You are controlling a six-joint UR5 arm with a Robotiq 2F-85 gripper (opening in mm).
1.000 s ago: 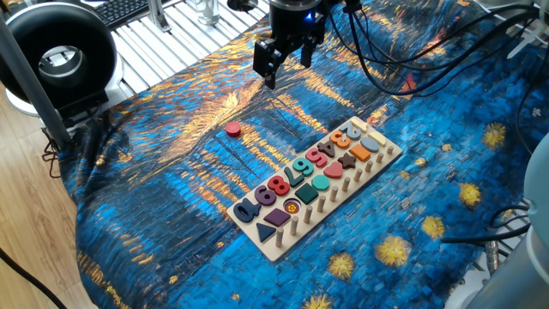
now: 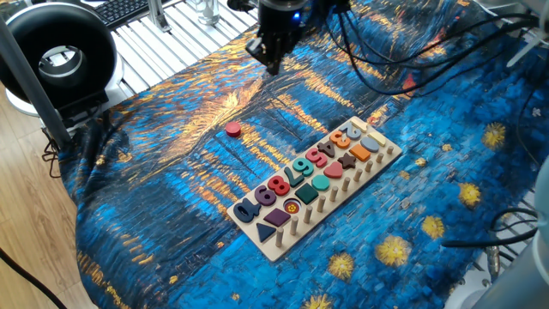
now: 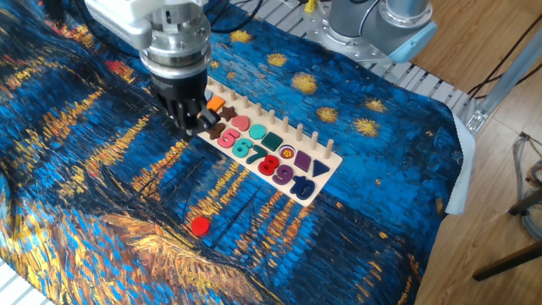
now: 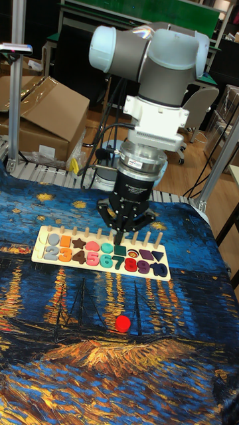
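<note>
A small red round piece [image 2: 232,130] lies alone on the cloth, also seen in exterior view 3 as a red disc [image 4: 123,323]. Apart from it stands a wooden puzzle board [image 2: 276,251] with coloured numbers, shapes and a row of pegs. Among the shapes, one round spot [image 2: 292,207] shows a flower picture. My black gripper [image 2: 273,69] points down above the cloth, clear of the red piece. Its fingertips appear together in exterior view 3, so it looks shut, and nothing shows between them. In exterior view 2 the gripper [image 3: 190,127] covers one end of the board.
Dark cables [image 2: 377,73] hang beside the arm. A large black ring-shaped object [image 2: 60,58] stands at the table's left corner in exterior view 1. The patterned cloth [image 2: 146,172] around the red piece is free.
The gripper's fingers, well apart a second ago, have drawn together. The gripper has shifted slightly left and up in exterior view 1. The board and red piece have stayed put.
</note>
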